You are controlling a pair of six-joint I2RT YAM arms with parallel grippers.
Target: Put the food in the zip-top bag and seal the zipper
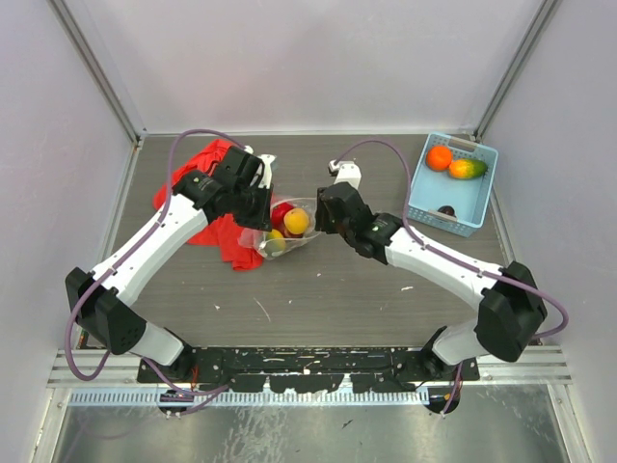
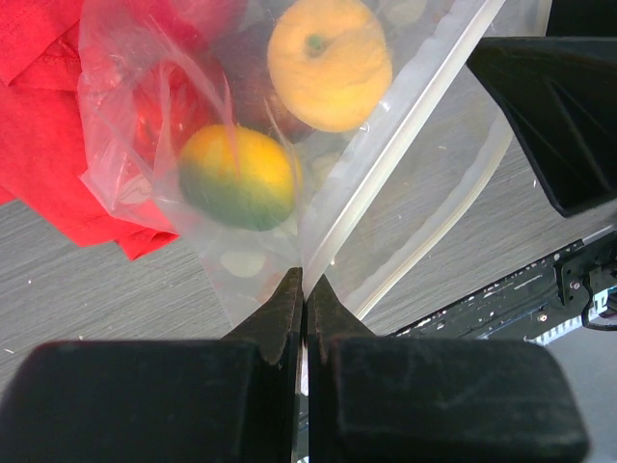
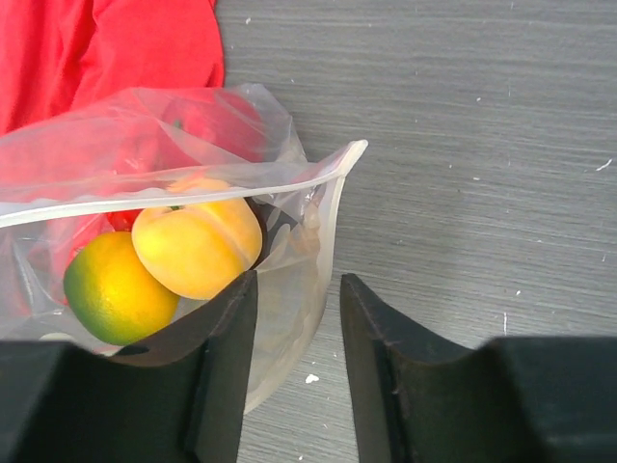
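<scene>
The clear zip top bag (image 1: 307, 204) stands with its mouth spread, and several foods lie inside it. Among them are a yellow-orange peach (image 3: 198, 241), a green-yellow mango (image 2: 238, 177) and a red item (image 1: 281, 213). My left gripper is shut on one end of the bag's pale rim. At the opposite end, my right gripper is part open, its fingers (image 3: 224, 352) reaching toward the rim corner (image 3: 349, 159). The bag's edge shows between them, but the fingers are not closed on it.
A blue basket (image 1: 461, 226) at the back right holds an orange (image 1: 439, 157), a yellow-green papaya-like item (image 1: 468, 169) and a small dark item (image 1: 446, 210). Red cloth (image 1: 214, 234) lies behind and left of the bag. The table front (image 1: 318, 309) is clear.
</scene>
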